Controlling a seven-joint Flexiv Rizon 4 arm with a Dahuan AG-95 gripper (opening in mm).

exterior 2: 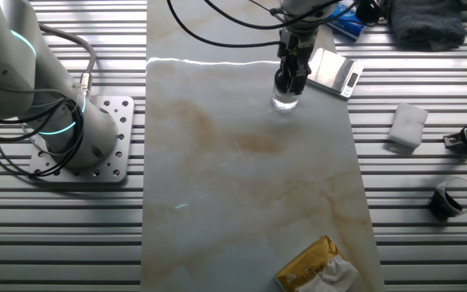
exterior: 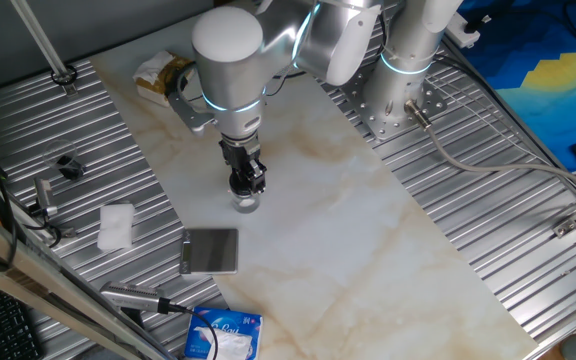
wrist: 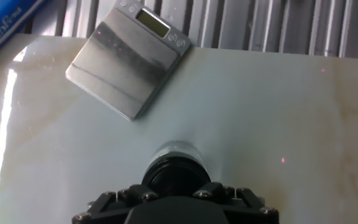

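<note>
A clear, round container with a black top [wrist: 176,177] stands on the marbled board, just in front of my gripper in the wrist view. The black fingers [wrist: 213,190] come close to both sides of that top; whether they press on it is hidden. From the second exterior view, the container's clear base [exterior 2: 284,103] shows beneath the gripper [exterior 2: 290,81]. In the first exterior view the gripper [exterior: 247,182] points down over the container [exterior: 245,203]. A silver scale [wrist: 126,59] lies a short way off, with its display towards the board's edge.
A blue tissue pack [exterior: 223,333] lies beyond the scale, and a gold tissue pack [exterior 2: 319,268] at the other end. Off the board, on the slatted table, are a white block [exterior 2: 408,126] and a clear cup with dark contents [exterior 2: 454,199]. Much of the marbled board [exterior 2: 217,195] is clear.
</note>
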